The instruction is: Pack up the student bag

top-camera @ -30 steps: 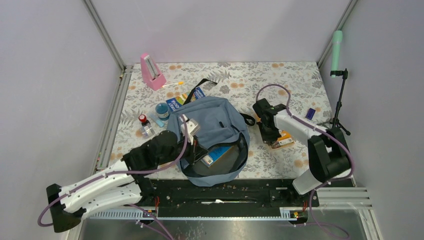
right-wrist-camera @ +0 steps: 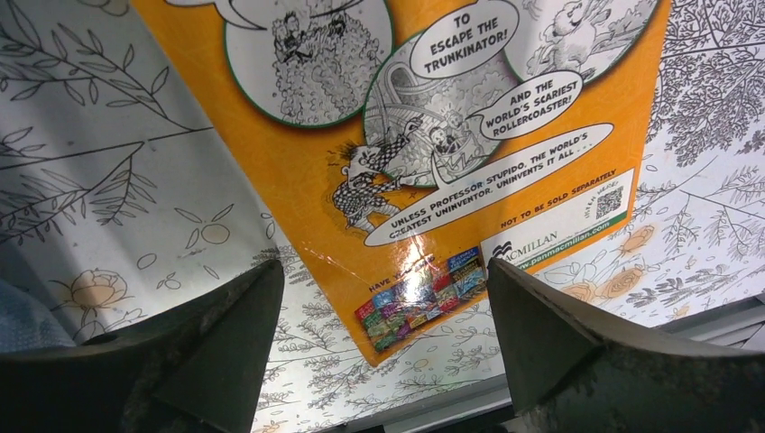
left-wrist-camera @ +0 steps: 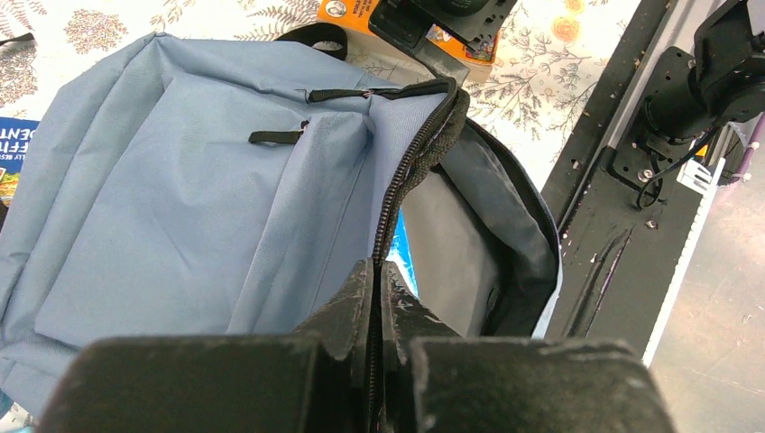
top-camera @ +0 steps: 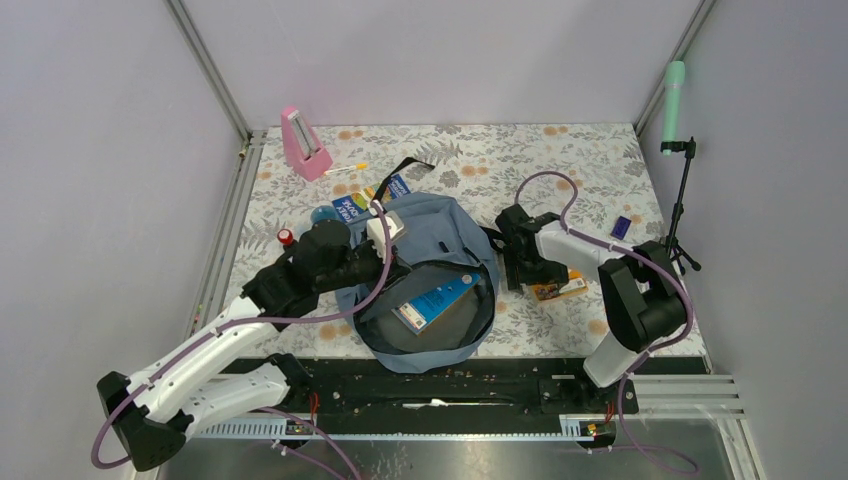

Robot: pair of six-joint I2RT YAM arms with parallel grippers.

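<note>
The blue-grey bag [top-camera: 425, 225] lies flat, its mouth held up toward the front of the table. My left gripper is shut on the zippered edge of the opening [left-wrist-camera: 413, 153]. A blue book [top-camera: 437, 302] shows inside the bag. Right of the bag, an orange book [right-wrist-camera: 505, 194] rests on the patterned table, back cover up. Over its near corner my right gripper stands open, fingers apart, nothing clamped between them. In the top view the right arm hides much of that book.
A blue-and-yellow book [top-camera: 350, 206] lies behind the bag, near a pink case [top-camera: 304, 145]. A red-capped bottle [top-camera: 286, 237] is partly hidden by the left arm. A small dark-blue item [top-camera: 620, 228] sits far right. The table's back middle is clear.
The left gripper has lifted the bag's edge up and back, widening the mouth. The right gripper has shifted slightly from where it was a second ago.
</note>
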